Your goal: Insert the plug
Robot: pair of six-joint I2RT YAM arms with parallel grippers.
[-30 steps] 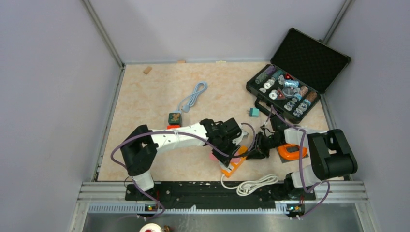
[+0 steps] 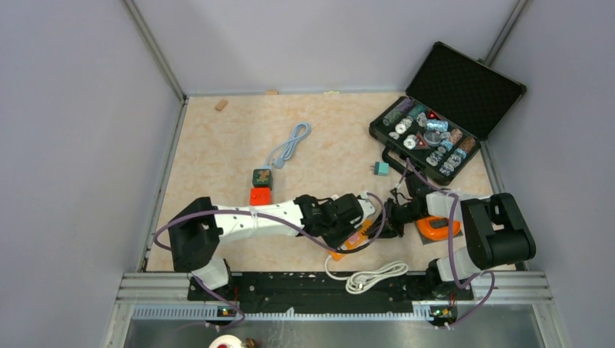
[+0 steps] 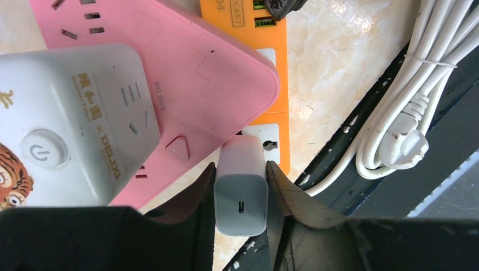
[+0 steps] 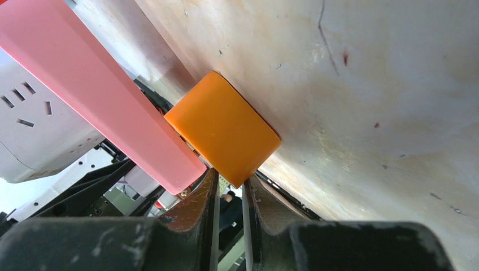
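Note:
In the left wrist view, my left gripper is shut on a small light-grey plug [image 3: 240, 203], held against the pink strip [image 3: 203, 84] beside the lower socket of the orange power strip [image 3: 274, 99]; whether any prongs are inserted cannot be seen. A white power block [image 3: 85, 158] rests on the pink one. In the right wrist view, my right gripper is at the end of the orange strip [image 4: 223, 127]; how far its fingers are apart is hard to tell.
A coiled white cable [image 3: 395, 124] lies at the front edge. In the top view, the open chip case [image 2: 428, 138] stands back right, with a teal adapter [image 2: 381, 168] beside it. A blue cable [image 2: 290, 145] lies left of centre; the back middle is clear.
My left arm has shifted slightly over the strips, and the orange strip with its white cable has moved a little to the left since one second ago. The right arm is nearly still.

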